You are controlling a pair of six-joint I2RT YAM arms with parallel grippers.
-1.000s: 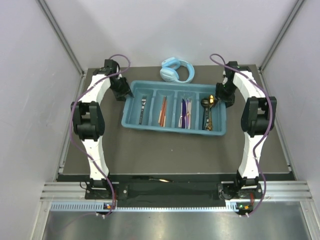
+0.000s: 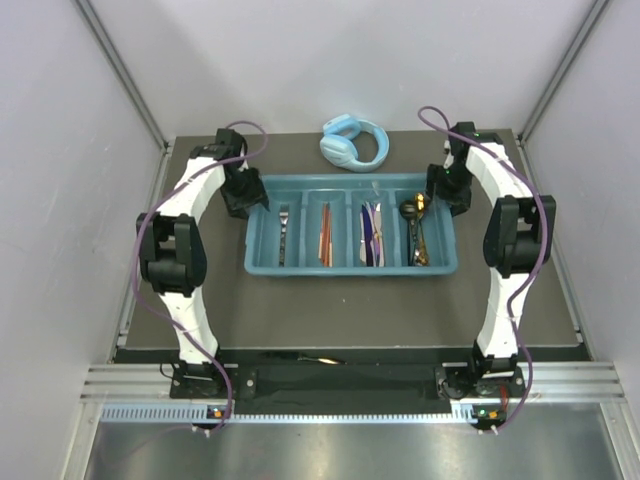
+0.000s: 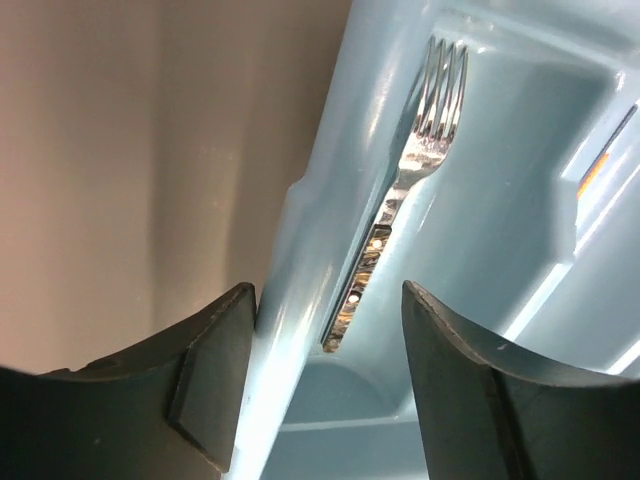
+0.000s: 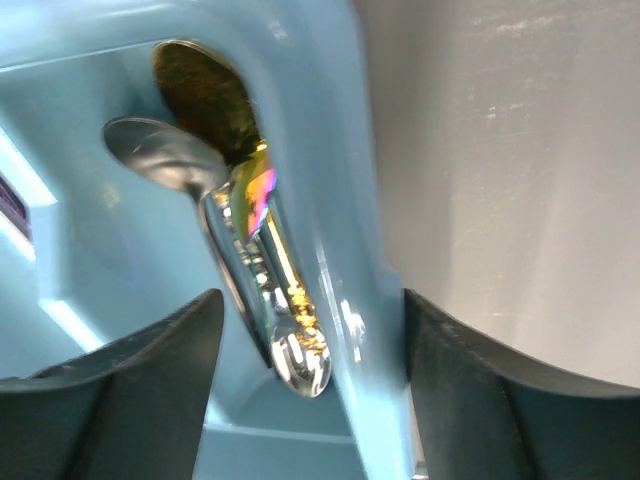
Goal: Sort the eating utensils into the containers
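A blue four-compartment tray (image 2: 350,270) holds a fork (image 3: 430,130) in its leftmost section, orange chopsticks (image 2: 325,235) in the second, purple and pale utensils (image 2: 370,235) in the third, and black, silver and gold spoons (image 4: 170,155) in the rightmost. My left gripper is at the tray's left end, fingers apart on either side of the rim, the outer finger touching it. My right gripper is likewise at the right end, open around the rim, its outer finger against the wall.
Light blue headphones (image 2: 340,150) lie behind the tray. The dark table is clear in front of the tray and along its sides, apart from the arms.
The tray has shifted toward the table's front, mostly at its left end, and now sits straighter. My left gripper moved forward with it; the right moved slightly.
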